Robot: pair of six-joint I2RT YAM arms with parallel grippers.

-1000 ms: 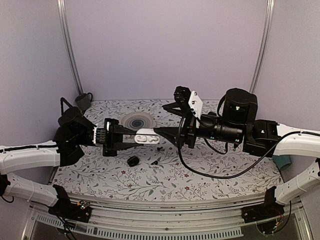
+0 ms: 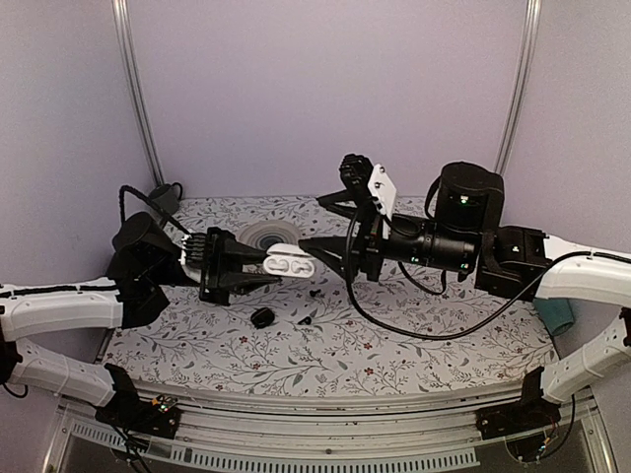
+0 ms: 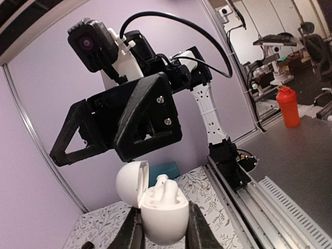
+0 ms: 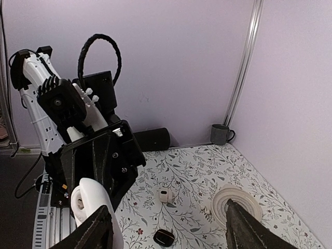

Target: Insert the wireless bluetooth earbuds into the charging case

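The white charging case (image 2: 289,264), lid raised, is gripped by my left gripper (image 2: 258,269) near the middle of the top view. In the left wrist view the case (image 3: 162,212) has white earbud shapes (image 3: 166,189) standing in it; how fully they sit is unclear. My right gripper (image 2: 333,229) is part open just right of and above the case, its fingertips close to the lid. In the right wrist view the case (image 4: 96,210) is beside one finger; nothing shows held between the right fingers.
Below lie a small dark object (image 2: 262,317), small bits, and a round coiled mat (image 4: 237,199). A grey mug (image 4: 219,134) stands at the back left, a teal roll (image 2: 555,313) at the right edge. Much of the patterned table is clear.
Both grippers have risen a little, the left with the case in it. The case sits slightly higher in the top view.
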